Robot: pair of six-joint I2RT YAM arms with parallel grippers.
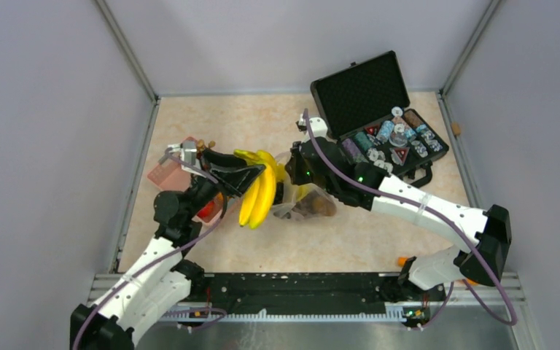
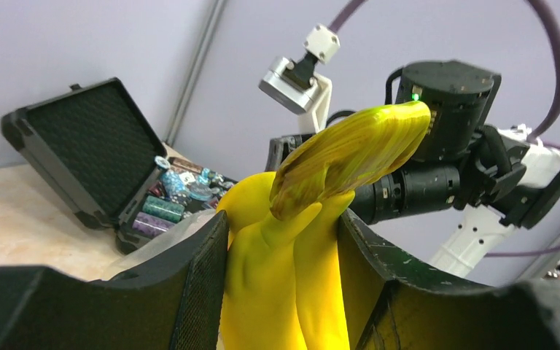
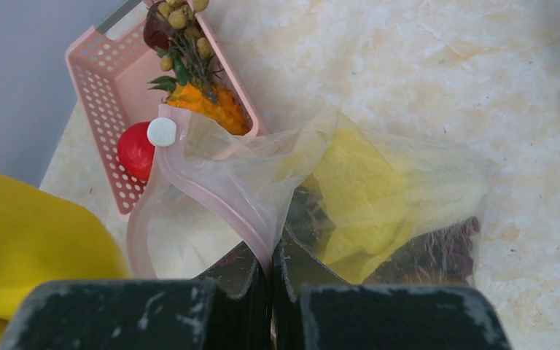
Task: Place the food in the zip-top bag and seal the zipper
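A bunch of yellow bananas (image 1: 262, 193) (image 2: 270, 292) hangs in my left gripper (image 1: 251, 175), which is shut on it near the stem, just left of the bag's opening. My right gripper is shut on the pink zipper edge of the clear zip top bag (image 1: 310, 204) (image 3: 423, 175). Yellow and dark items show inside the bag. At the left edge of the right wrist view the bananas (image 3: 36, 240) appear close by.
A pink basket (image 1: 168, 175) (image 3: 91, 73) with a red fruit (image 3: 135, 153) and other produce sits at the left. An open black case (image 1: 357, 87) of chips occupies the back right. The front right table is clear.
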